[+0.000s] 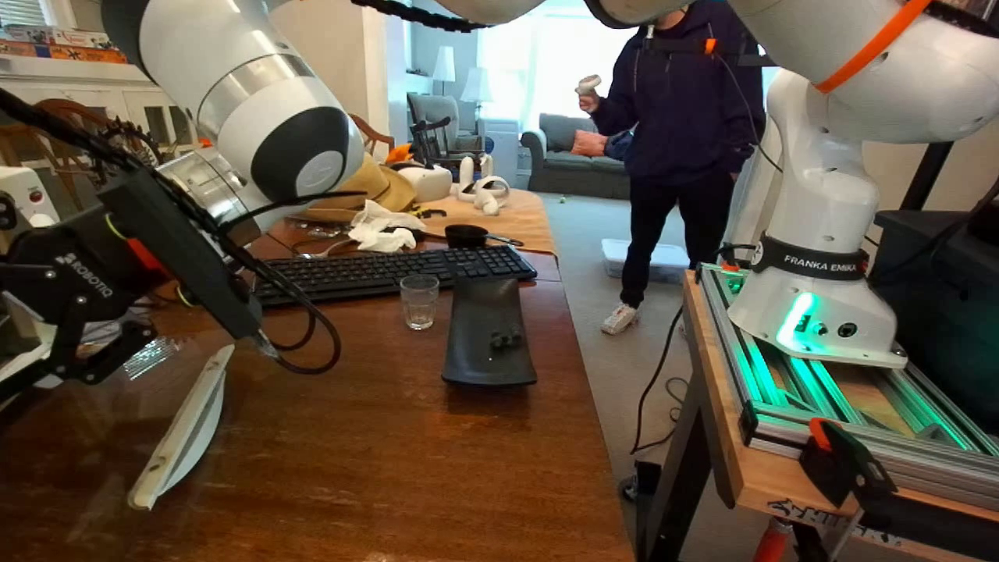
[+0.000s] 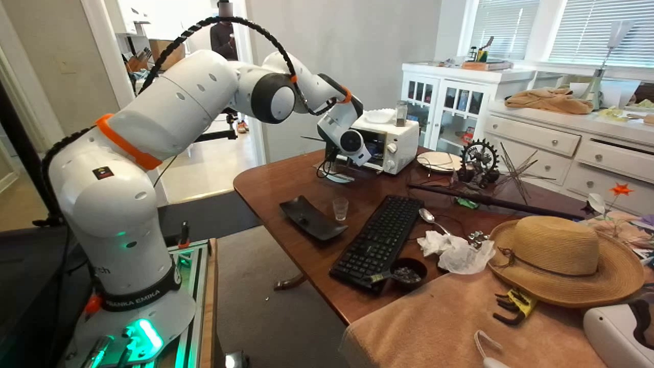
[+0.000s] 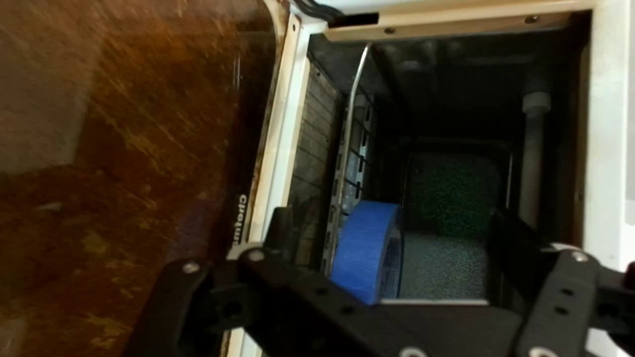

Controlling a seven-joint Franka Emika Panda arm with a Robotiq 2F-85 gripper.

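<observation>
A roll of blue tape lies flat inside the white toaster oven, on the wire rack. My gripper is open in front of the oven's mouth, its two fingers to either side of the tape with space around it. Nothing is held. The oven's glass door is down, and its pale handle shows over the table in exterior view 1. From exterior view 2 the oven appears at the table's far end, with my wrist hiding part of its front.
A black curved tray holding small dark pieces lies near a clear glass. Behind them are a keyboard and a dark bowl. Bare tabletop extends in front of the tray.
</observation>
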